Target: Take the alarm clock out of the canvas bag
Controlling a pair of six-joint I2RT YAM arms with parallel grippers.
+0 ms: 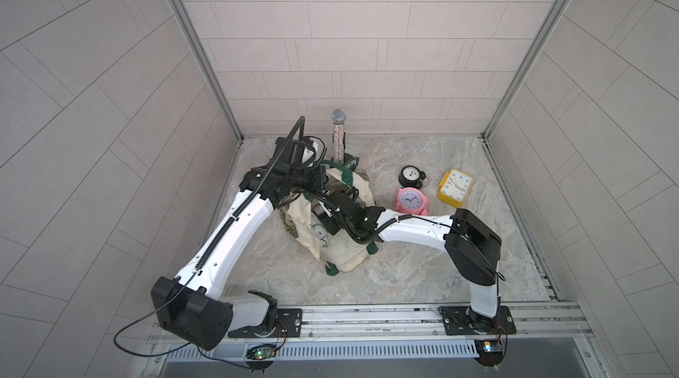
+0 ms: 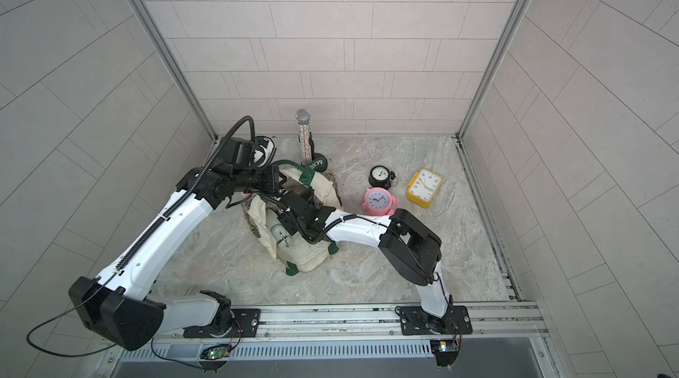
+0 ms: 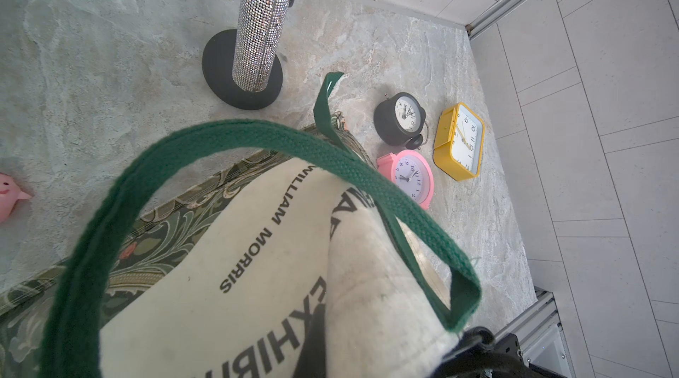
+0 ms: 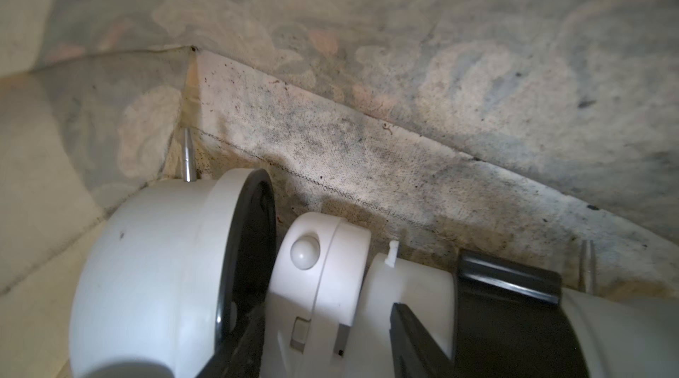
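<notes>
The canvas bag (image 1: 345, 259), cream with green handles, stands at table centre-left with its mouth up. My left gripper is shut on the bag's canvas edge; one dark finger shows inside, the other is hidden by the folded cloth. My right gripper is down inside the bag, its fingers open and apart. Between and below them lies a slim white alarm clock (image 4: 314, 265) with a round button. A larger white clock (image 4: 148, 272) stands to its left, and another white clock (image 4: 417, 293) with a black part is to its right.
On the table to the right of the bag are a black clock (image 1: 410, 176), a pink clock (image 1: 412, 201) and a yellow clock (image 1: 454, 187). A glittery microphone stand (image 1: 338, 139) rises behind the bag. The front right of the table is clear.
</notes>
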